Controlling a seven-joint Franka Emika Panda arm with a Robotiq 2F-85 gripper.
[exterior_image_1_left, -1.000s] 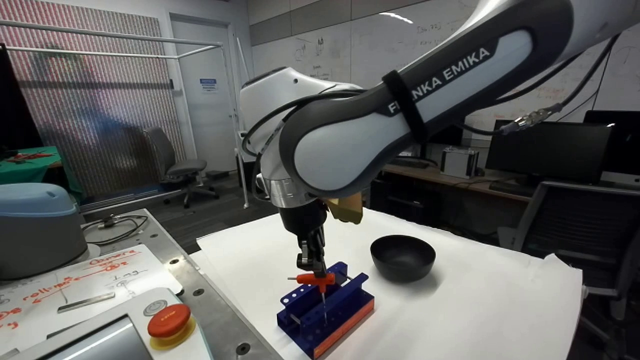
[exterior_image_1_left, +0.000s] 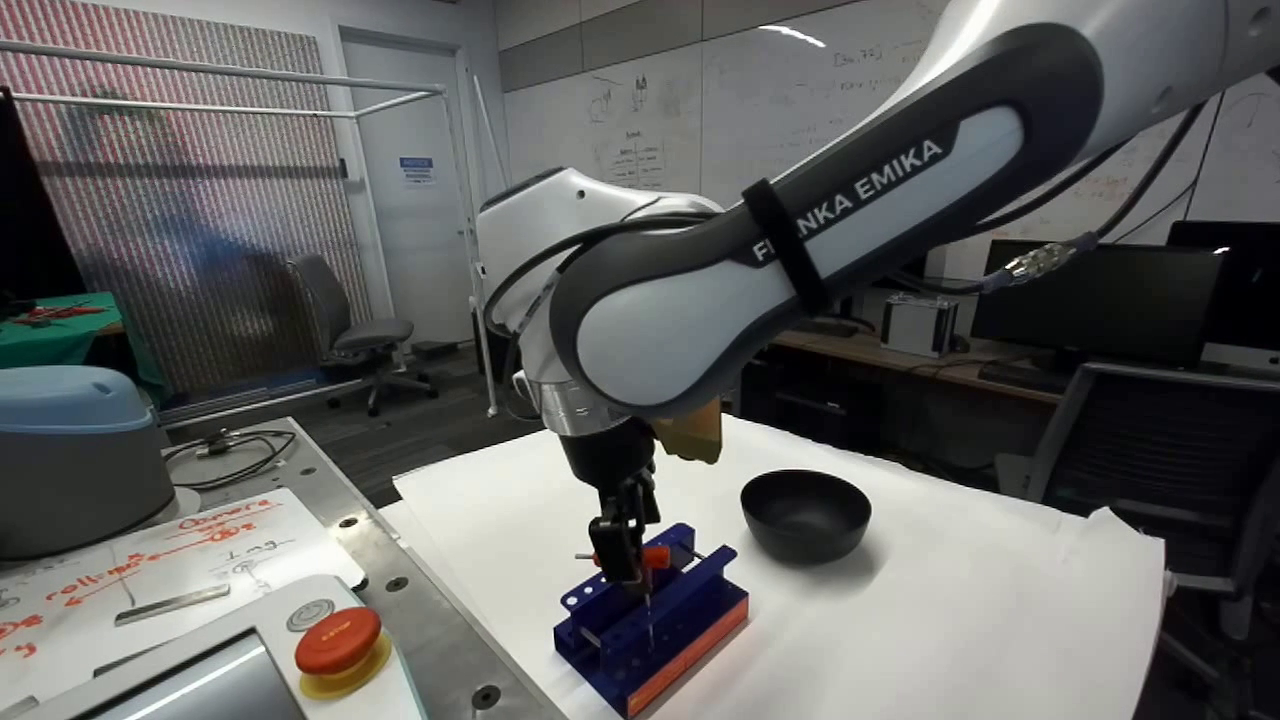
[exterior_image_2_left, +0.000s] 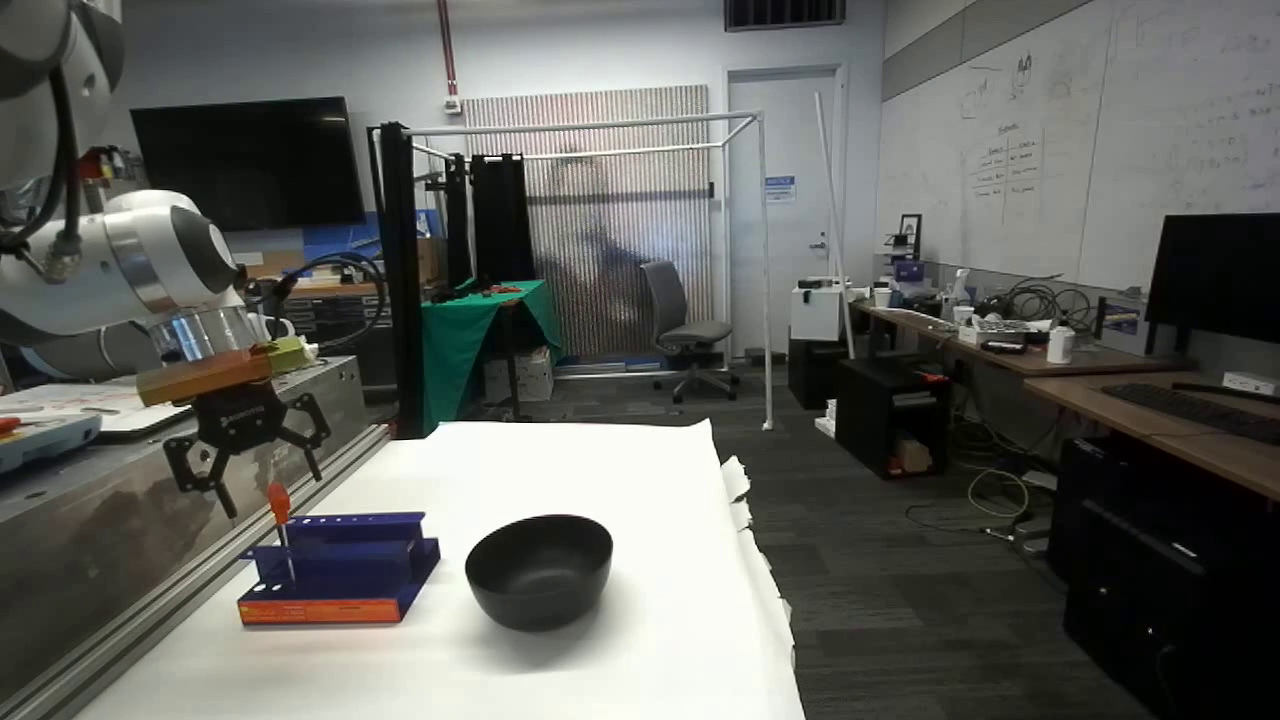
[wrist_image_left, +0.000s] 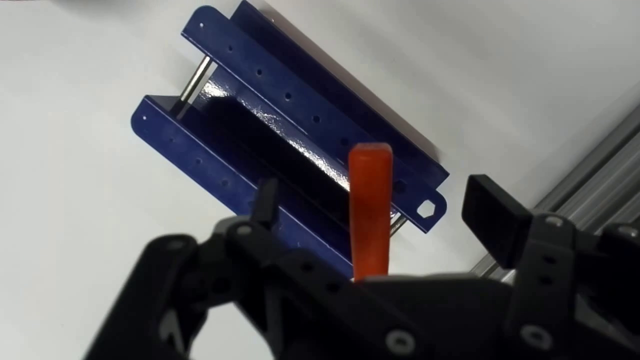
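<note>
A red T-handled tool (exterior_image_2_left: 280, 502) stands upright in the blue metal holder (exterior_image_2_left: 342, 564), its thin shaft running down into it. My gripper (exterior_image_2_left: 275, 492) is open around the handle, with one finger to either side. From the wrist, the red handle (wrist_image_left: 370, 210) appears between the pads, with a gap on both sides and nothing gripped. In exterior view 1 a finger (exterior_image_1_left: 614, 550) hides part of the red handle (exterior_image_1_left: 655, 557).
A black bowl (exterior_image_2_left: 540, 574) stands on the white table covering (exterior_image_2_left: 648, 480), beside the holder and apart from it. White surface beyond the bowl is clear. A metal rail (wrist_image_left: 600, 174) runs along the table edge near the holder.
My gripper has come down and its fingers have spread wider. One finger now overlaps the red handle in exterior view 1. The tool, holder and bowl look unmoved.
</note>
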